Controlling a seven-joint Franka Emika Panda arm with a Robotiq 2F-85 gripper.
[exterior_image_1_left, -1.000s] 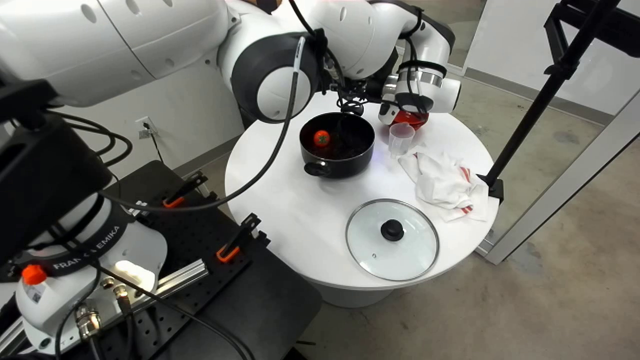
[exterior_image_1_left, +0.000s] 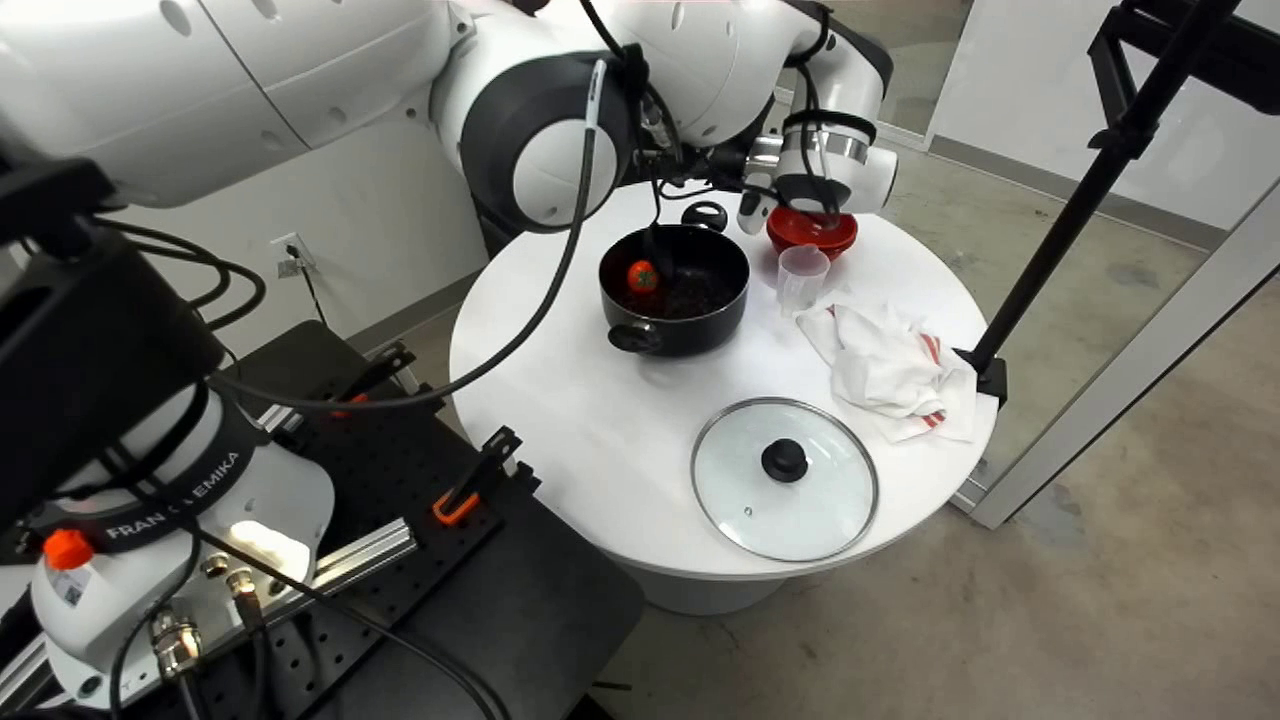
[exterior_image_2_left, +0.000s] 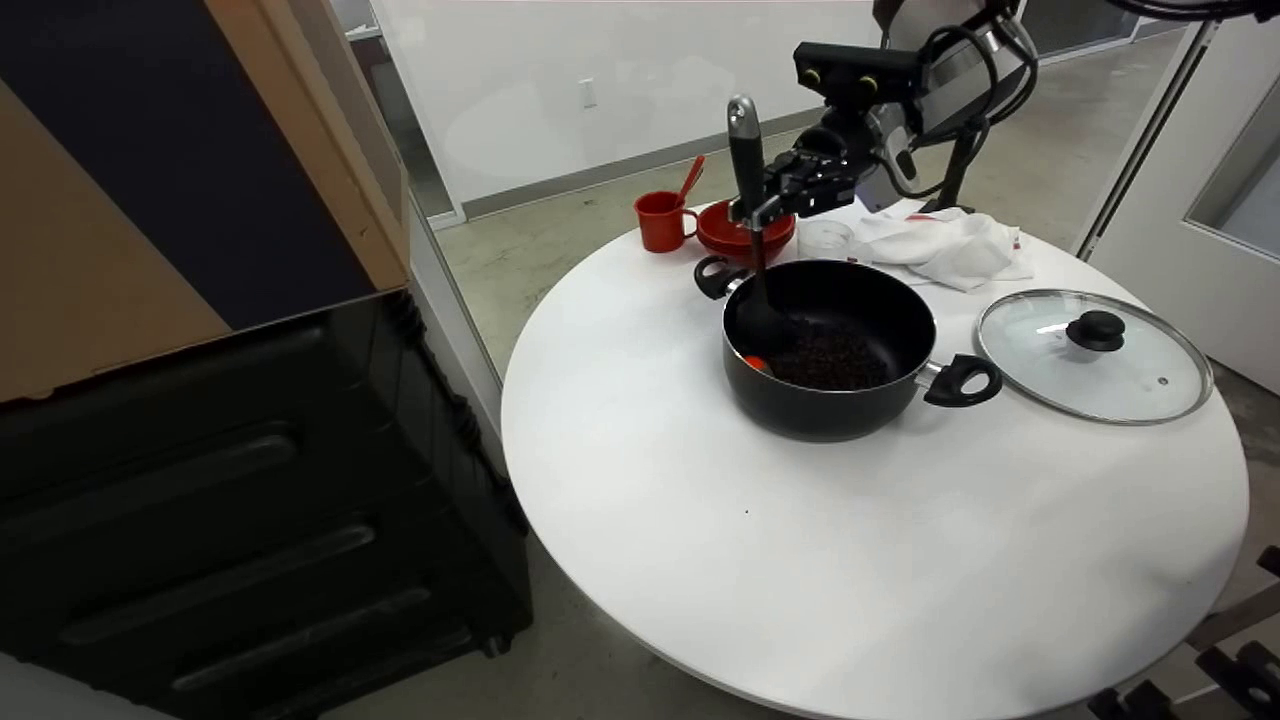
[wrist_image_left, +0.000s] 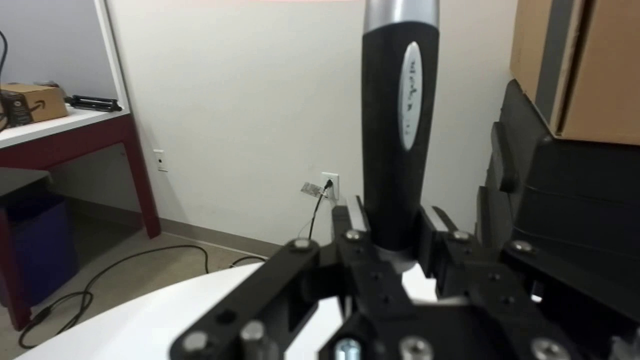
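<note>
My gripper is shut on the black handle of a ladle (wrist_image_left: 396, 126), which stands upright between the fingers. In exterior view 2 the ladle's dark head (exterior_image_2_left: 761, 322) is down inside the black pot (exterior_image_2_left: 828, 414), near its left wall. Dark bean-like bits (exterior_image_2_left: 834, 360) cover part of the pot's bottom. A red tomato (exterior_image_1_left: 643, 276) lies in the pot at the left side, close to the ladle head. Whether the head touches the bottom cannot be told.
Behind the pot are red bowls (exterior_image_2_left: 768, 240), a red mug (exterior_image_2_left: 661, 223) and a clear cup (exterior_image_1_left: 803, 275). A white cloth (exterior_image_1_left: 894, 366) and a glass lid (exterior_image_1_left: 768, 510) lie on the table (exterior_image_2_left: 672, 540). Its side nearest exterior view 2 is clear.
In exterior view 1 the wrist has shifted left, and the ladle has moved left within the pot, toward the tomato. The pot and lid have not moved.
</note>
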